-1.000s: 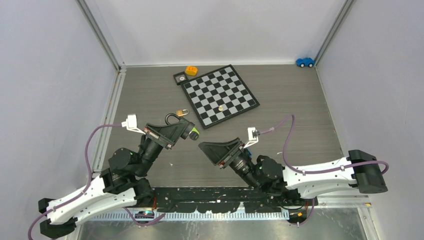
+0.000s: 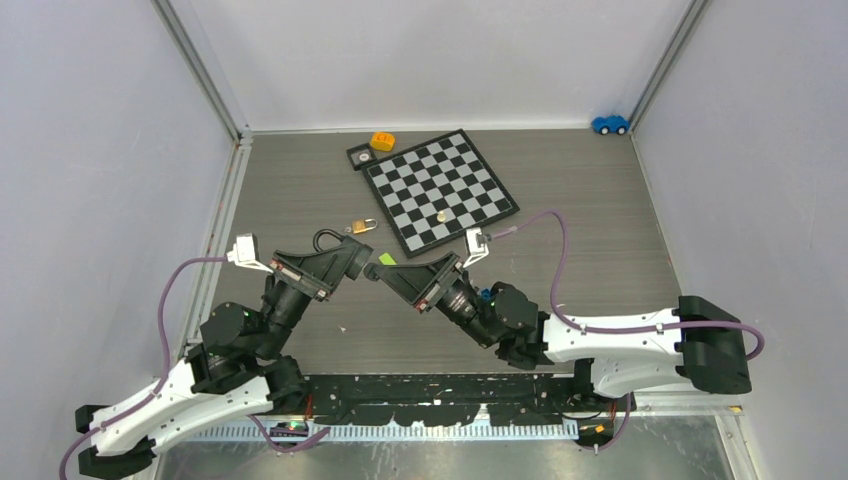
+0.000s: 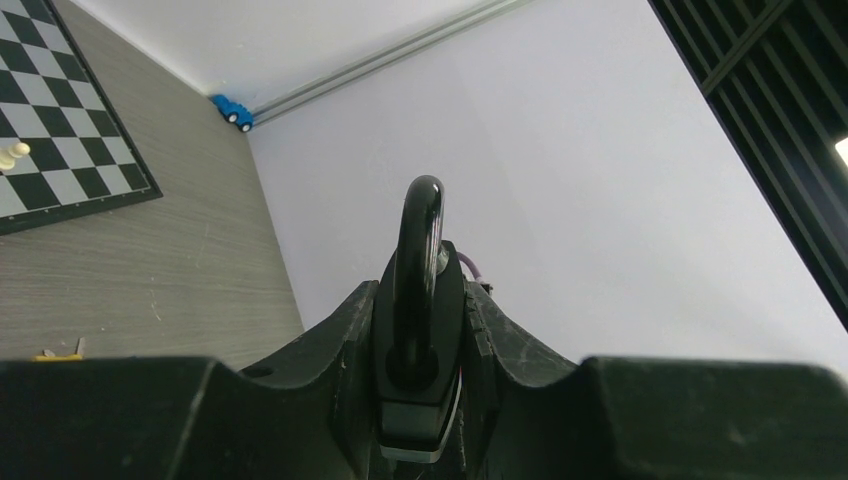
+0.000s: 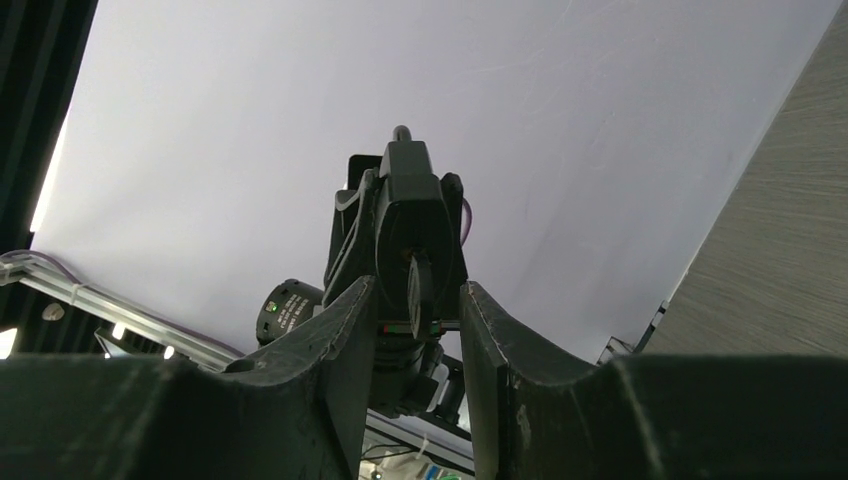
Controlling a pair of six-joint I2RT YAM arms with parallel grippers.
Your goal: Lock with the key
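Observation:
My left gripper point(image 2: 355, 258) holds a black padlock, its looped shackle point(image 2: 328, 236) sticking out toward the back. In the left wrist view the lock body point(image 3: 412, 410) fills the space between the fingers. My right gripper point(image 2: 385, 272) faces it from the right, very close. In the right wrist view a flat, key-like piece point(image 4: 420, 295) stands upright at the lock's near face, just beyond the right fingertips. The right fingers are slightly apart; whether they grip that piece is unclear.
A chessboard point(image 2: 435, 190), a small brass padlock point(image 2: 362, 226), a green item point(image 2: 387, 259), an orange block point(image 2: 383, 141) and a blue toy car point(image 2: 610, 124) lie on the table. The table's right side is fairly clear.
My right gripper has moved left and toward the back, up to the padlock. My left gripper has shifted slightly left, the padlock still in it.

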